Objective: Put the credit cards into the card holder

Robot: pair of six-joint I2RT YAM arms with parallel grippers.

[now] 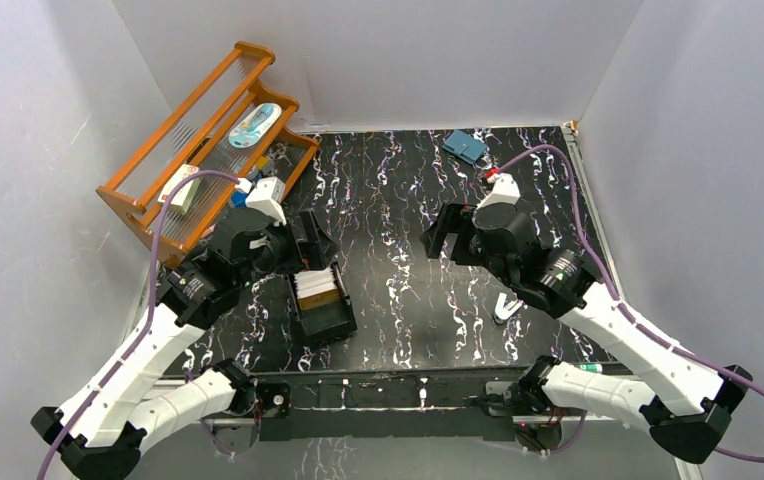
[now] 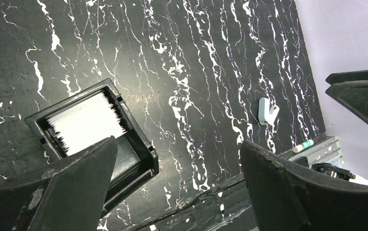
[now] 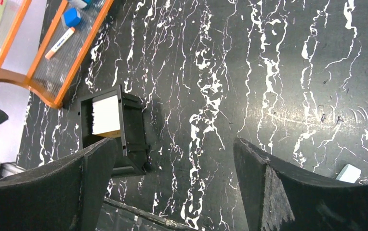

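Note:
A black box (image 1: 323, 322) stands at the left-centre of the table, holding a stack of white cards (image 2: 86, 120) with empty space beside it. A blue-grey flat object (image 1: 464, 147), possibly the card holder or cards, lies at the back right in the top view; I cannot tell which. My left gripper (image 1: 314, 242) is open above the box's back end, nothing between its fingers. My right gripper (image 1: 441, 230) hangs open over the right half of the table, also empty.
A wooden rack (image 1: 208, 120) with several small items stands along the back left. A small white object (image 2: 268, 111) and a glue-stick-like tube (image 2: 302, 146) lie at the front right. The table's middle is clear.

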